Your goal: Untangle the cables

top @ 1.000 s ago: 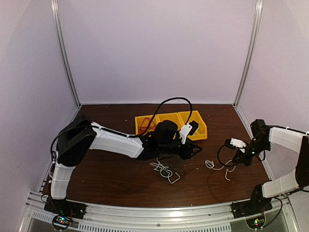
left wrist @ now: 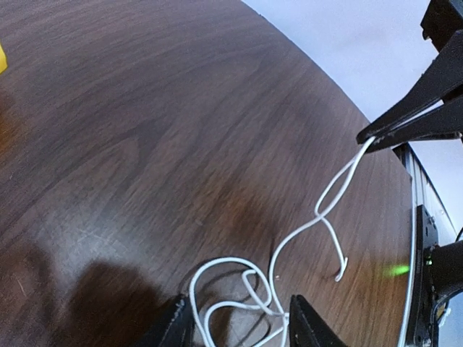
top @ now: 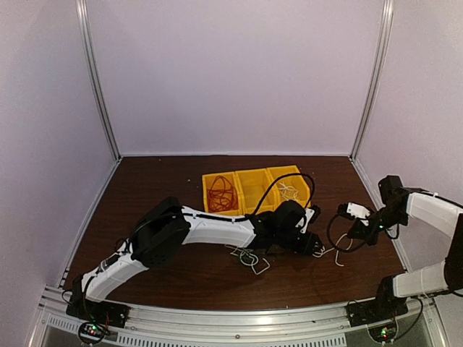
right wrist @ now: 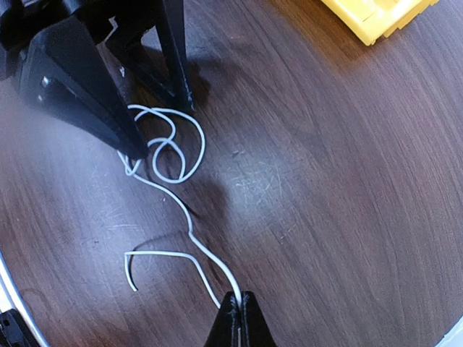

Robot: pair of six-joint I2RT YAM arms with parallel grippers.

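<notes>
A thin white cable point(right wrist: 206, 251) runs from a loose coil on the table up to my right gripper, which is shut on it close to one free end. The bent end hangs down beside the fingers. My left gripper stands open over the coiled part of this cable; its fingers point(right wrist: 90, 94) are on either side of the loops in the right wrist view. Whether they touch the loops I cannot tell. A second white cable point(top: 248, 259) lies tangled on the table below the left forearm.
A yellow tray point(top: 254, 189) with compartments stands at the back, an orange-red cable point(top: 221, 195) in its left one and a white cable point(top: 287, 191) in its right one. Bare table lies at the front and left.
My left arm has swung right and toward the front, bringing its gripper over the cable's coil. The right arm has hardly moved and keeps the cable's end.
</notes>
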